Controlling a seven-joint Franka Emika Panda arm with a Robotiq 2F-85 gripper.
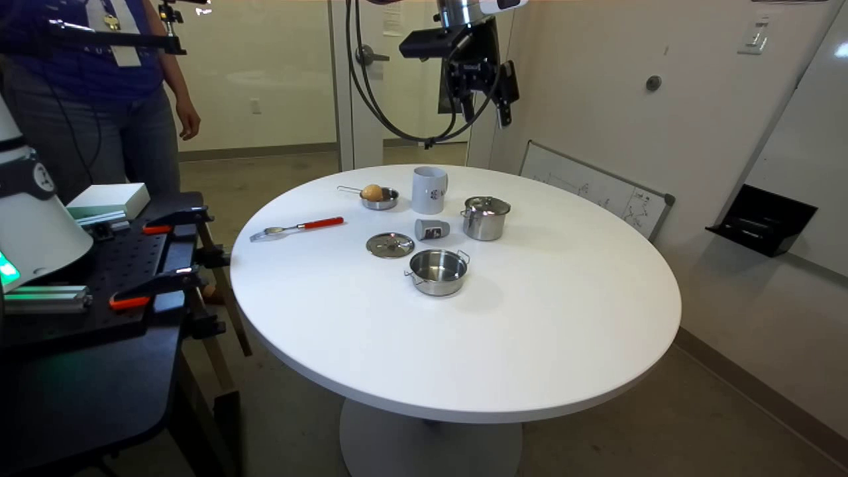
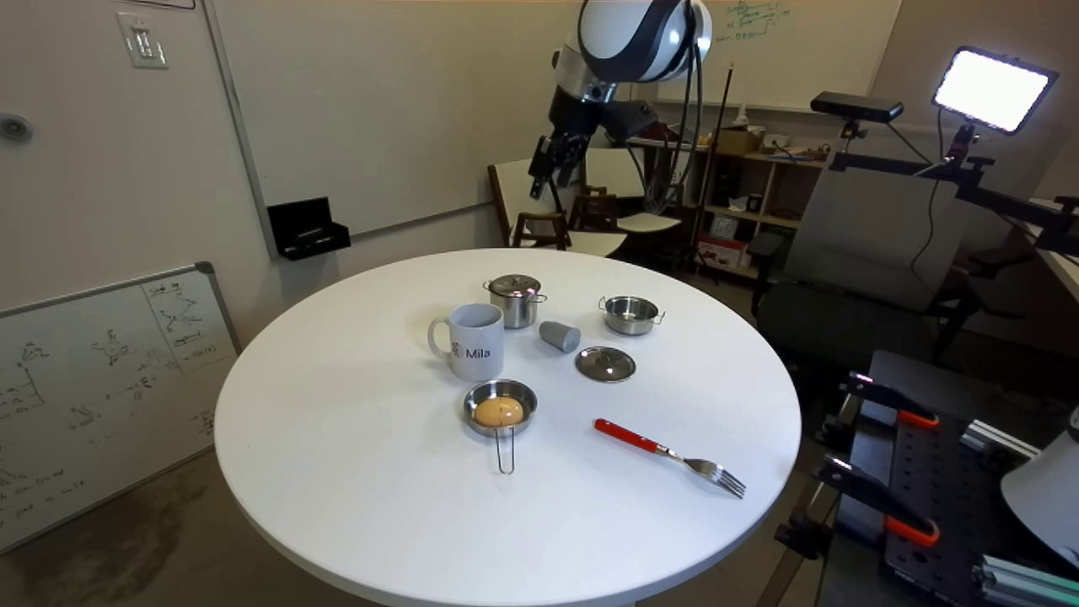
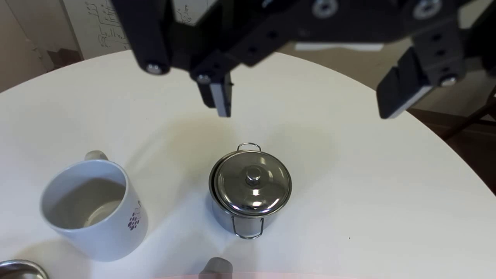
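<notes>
High above the table, my gripper stands open, its two fingers wide apart and nothing between them. In the wrist view a steel pot (image 3: 246, 223) with its lid (image 3: 253, 181) on top lies below the gripper. To its left is the white mug (image 3: 100, 214), upright and empty inside. A grey cup (image 2: 559, 335) lies on its side near the pot. An open steel pan (image 1: 438, 273) with two handles and a loose lid (image 1: 390, 245) rest on the table. The small pan (image 2: 475, 405) holds a tan, egg-like item (image 2: 497, 410).
A red-handled fork (image 2: 668, 453) lies apart from the dishes on the round white table (image 1: 548, 334). Much of the table's front and right in exterior view 1 is bare. A whiteboard (image 1: 592, 187) leans against the wall behind.
</notes>
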